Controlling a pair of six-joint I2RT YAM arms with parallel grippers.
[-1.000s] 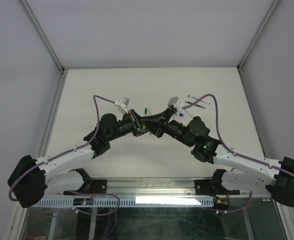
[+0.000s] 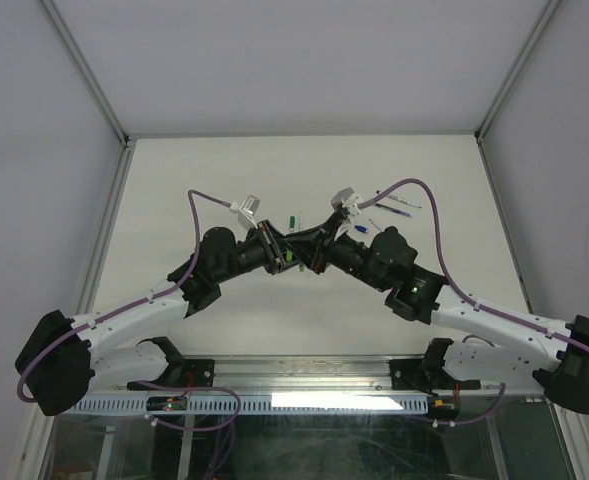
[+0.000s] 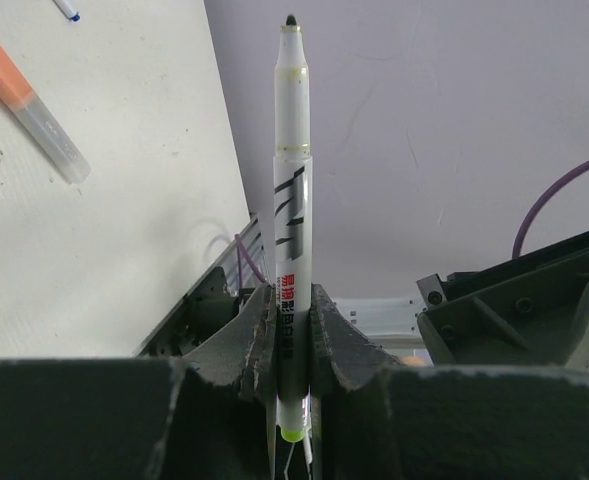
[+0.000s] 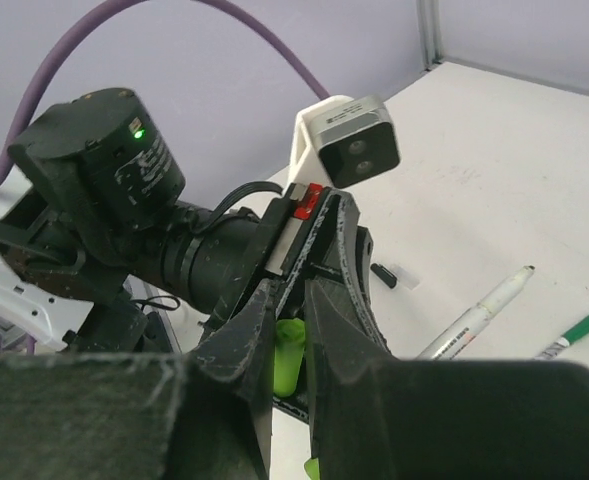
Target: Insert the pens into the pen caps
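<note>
In the left wrist view a white marker pen (image 3: 293, 215) stands lengthwise in my left gripper, which is shut around its lower body. Its dark green tip (image 3: 291, 20) is bare and points away from the gripper; the other end is lime green. My right gripper is shut on a lime-green cap (image 4: 288, 357), part of which shows between its fingers. From above, the left gripper (image 2: 276, 250) and right gripper (image 2: 316, 252) are close together over the table's middle. Whether pen and cap touch cannot be told.
An orange-and-clear marker (image 3: 31, 108) lies on the white table in the left wrist view. A dark-green-ended pen (image 4: 580, 329) lies beyond the right gripper. More pens (image 2: 394, 209) rest at the right; the table's left side is clear.
The left arm looks still.
</note>
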